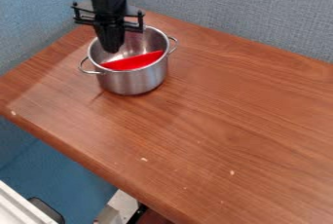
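A steel pot [130, 82] with two loop handles stands on the wooden table near its back left. A red elongated object [134, 60] lies inside it. My black gripper [112, 45] points down over the pot's left rear, its fingertips at or just inside the rim, shut, with nothing visible between its fingers.
The wooden table [235, 130] is clear to the right and front. Grey-blue padded walls stand behind and at the left, close to the pot. A white object [16, 210] sits below the table at the bottom left.
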